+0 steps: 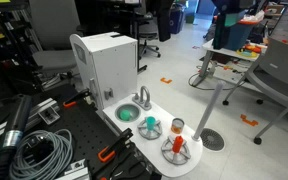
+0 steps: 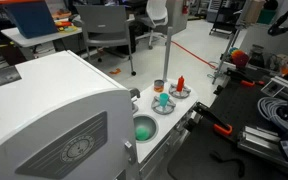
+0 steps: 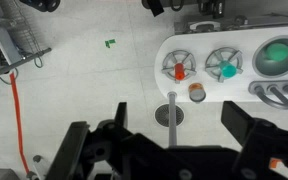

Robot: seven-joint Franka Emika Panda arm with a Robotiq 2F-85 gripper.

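My gripper is open, its dark fingers wide apart at the bottom of the wrist view, with nothing held between them. Well below it lies a white toy kitchen counter (image 3: 206,47). On one burner stands a small red object (image 3: 179,72); the neighbouring burner bears a teal cup (image 3: 228,70). Between the burners and the counter's edge is an orange-brown can (image 3: 197,92). A green round item (image 3: 277,52) rests in the metal sink (image 1: 131,113), near the faucet (image 1: 142,95). The red object (image 2: 180,83) looks upright in exterior view 2.
A white box-shaped cabinet (image 1: 109,65) rises beside the sink. From the counter's edge a pale upright post (image 1: 206,108) stands near the can. Orange-handled clamps (image 1: 106,155) and coiled cable (image 1: 46,155) occupy the dark table. Grey chairs (image 2: 106,28) stand behind; open floor lies around the counter.
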